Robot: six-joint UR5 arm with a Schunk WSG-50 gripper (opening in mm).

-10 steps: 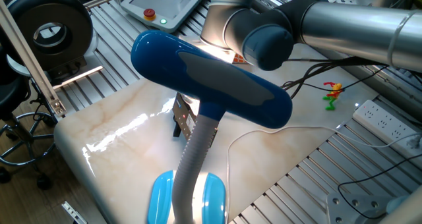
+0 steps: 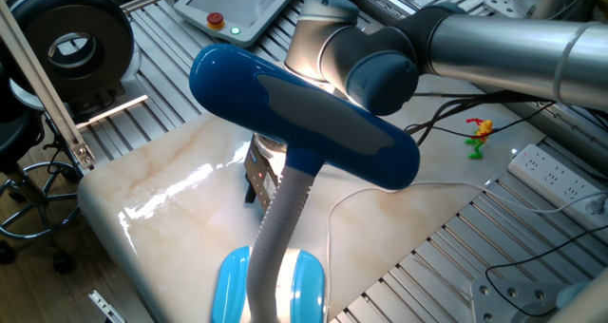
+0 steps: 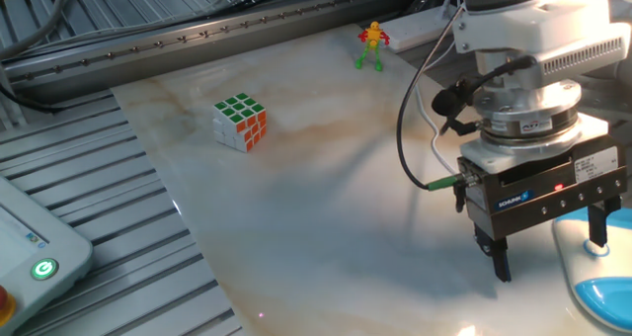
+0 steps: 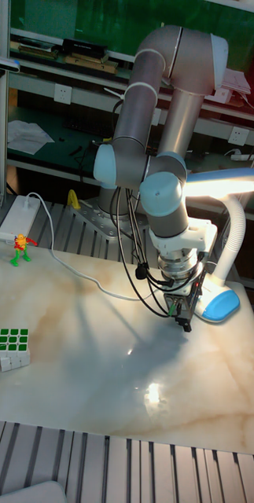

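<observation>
In exterior view 2, my gripper (image 3: 551, 261) is at the right, above the marble-patterned board (image 3: 365, 247). Its two dark fingers (image 3: 500, 257) stand wide apart with nothing between them. The Rubik's cube (image 3: 240, 123), green on top with orange and white sides, rests on the board well away from the gripper. Exterior view 3 has the cube (image 4: 13, 347) at the left edge. A small toy figure (image 3: 372, 45) in yellow, red and green stands near the board's far edge. From exterior view 1, the lamp partly covers the gripper and the cube cannot be seen.
A blue-and-white desk lamp (image 2: 304, 114) reaches over the board, its base (image 4: 217, 303) close beside the gripper. Near the toy lie a power strip (image 2: 559, 188) and a white cable. The board's middle is clear. A control pendant (image 3: 38, 262) sits at the side.
In exterior view 1, the arm's wrist has shifted slightly left and down. The bit of cube visible beside it a second ago is now hidden. The toy and lamp stay put.
</observation>
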